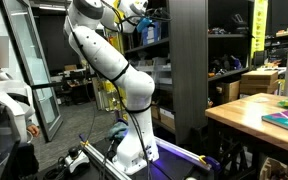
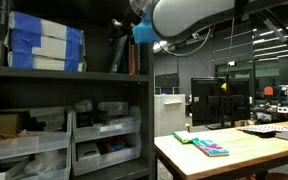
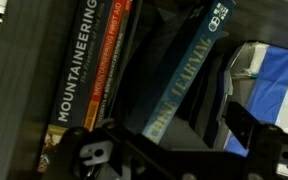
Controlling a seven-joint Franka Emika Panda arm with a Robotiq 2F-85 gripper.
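My gripper stands open in the wrist view, its dark fingers apart and nothing held between them. Beyond the gap leans a teal book [image 3: 174,92] with pale lettering on its spine. To its left are a black book [image 3: 81,65] marked "MOUNTAINEERING" and a red-spined book [image 3: 108,60] marked "FIRST AID". A blue-and-white pack [image 3: 274,85] lies to the right. In exterior view 2 the gripper [image 2: 117,42] is up at the high shelf, near upright books [image 2: 134,58]. Whether any finger touches a book cannot be told.
A dark shelf board [image 2: 44,73] runs below the upper compartment, with clear bins [image 2: 109,150] lower down. Blue-and-white packages [image 2: 46,45] fill the shelf's left part. On the wooden table [image 1: 246,112] lie colourful books [image 1: 284,120].
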